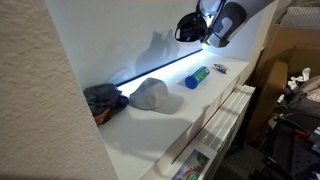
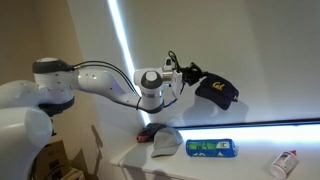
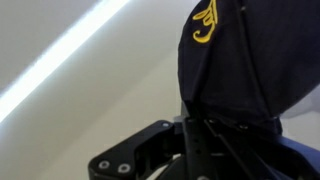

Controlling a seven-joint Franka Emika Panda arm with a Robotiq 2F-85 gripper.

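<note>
A dark cap (image 2: 217,91) with a yellow emblem hangs in the air above the shelf (image 2: 255,165). My gripper (image 2: 194,74) is shut on the cap's cloth, which fills much of the wrist view. There the dark fabric (image 3: 255,65) runs down to the black fingers and hides part of their tips. In exterior view 1 the cap (image 1: 190,27) is a dark shape just left of the gripper (image 1: 205,28).
Below the cap a blue canister (image 1: 197,77) lies on its side on the shelf. A grey cap (image 1: 152,95) and a dark cap-like bundle (image 1: 103,100) sit toward the other end. A white bottle (image 2: 285,163) lies beyond the canister. A white slatted radiator is beneath.
</note>
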